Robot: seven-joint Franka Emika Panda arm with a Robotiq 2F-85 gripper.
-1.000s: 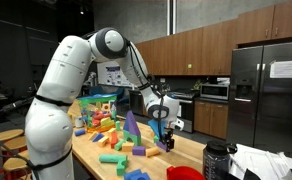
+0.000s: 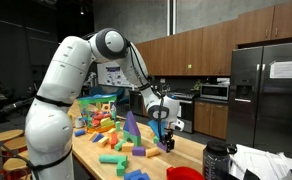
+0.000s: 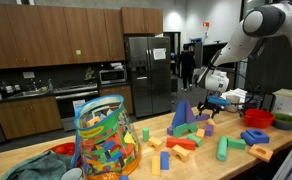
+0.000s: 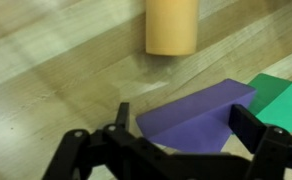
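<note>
A purple block (image 4: 198, 118) lies on the wooden table between the fingers of my open gripper in the wrist view. Its left end is near the left fingertip (image 4: 123, 115), and its right end is partly hidden behind the right finger. I cannot tell whether either finger touches it. A green block (image 4: 278, 101) sits against its right side. Ahead of it is an orange block (image 4: 172, 27), a short way off. In exterior view 1 my gripper (image 2: 165, 141) points down, low over the table.
Several coloured blocks cover the table left of the gripper, around a clear toy bag (image 3: 108, 138). A red bowl (image 2: 185, 173) and a black canister (image 2: 217, 160) stand at the near right. Some bare tabletop (image 2: 189, 151) shows right of the gripper.
</note>
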